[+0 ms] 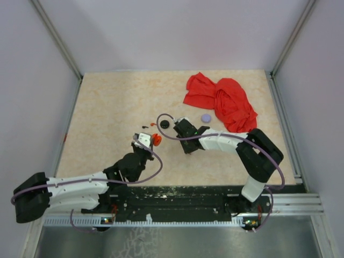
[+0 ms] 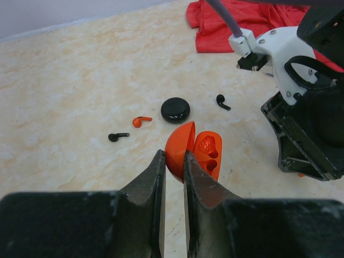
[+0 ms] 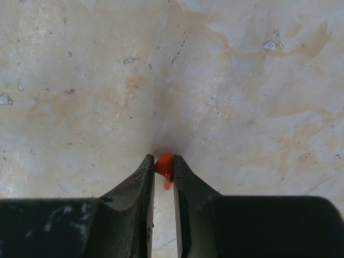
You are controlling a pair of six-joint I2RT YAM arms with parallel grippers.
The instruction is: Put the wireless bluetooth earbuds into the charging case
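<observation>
My left gripper is shut on the orange charging case [image 2: 207, 150], which has its lid up and two recesses showing. My right gripper is shut on a small orange earbud [image 3: 164, 167], low over the table; in the top view it is right of the case. An orange earbud [image 2: 141, 121] lies on the table behind the case, with a black earbud [image 2: 118, 136] to its left and another black earbud [image 2: 222, 101] to its right.
A round black case [image 2: 174, 110] lies among the loose earbuds. A lilac round object [image 1: 206, 118] and red cloth [image 1: 231, 105] lie at the back right. The left and front of the table [image 1: 97, 118] are mostly clear.
</observation>
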